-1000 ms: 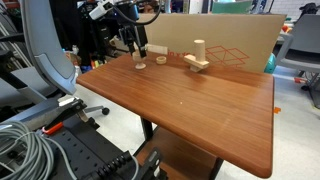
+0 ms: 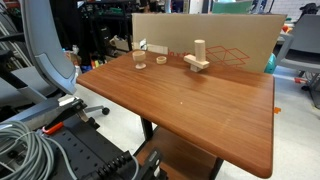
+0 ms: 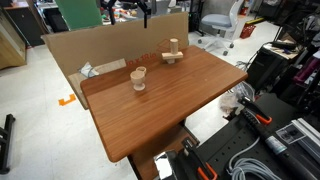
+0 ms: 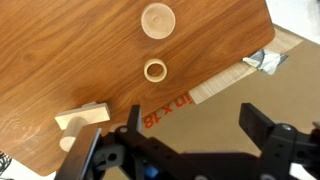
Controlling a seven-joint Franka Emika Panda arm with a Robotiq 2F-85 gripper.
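Observation:
A wooden goblet-like piece [image 2: 139, 61] stands on the table, seen from above as a round disc [image 4: 158, 20] in the wrist view. Close by lies a small wooden ring [image 2: 189, 58] with a hole in its middle. A flat wooden block with an upright cylinder [image 2: 199, 54] is farther along the table's back edge; the wrist view shows this block [image 4: 82, 117] at lower left. My gripper [image 3: 128, 20] is raised high above the back of the table. Its fingers stand wide open in the wrist view, with nothing between them.
A brown cardboard panel [image 2: 232, 38] rises along the back of the table. White crumpled tape [image 4: 268, 61] sticks to its edge. The wooden tabletop [image 2: 205, 105] is bare across its front and right part.
A second ago the gripper was down at the goblet-like piece. It has risen away, out of exterior view 1, and the piece remains standing on the table.

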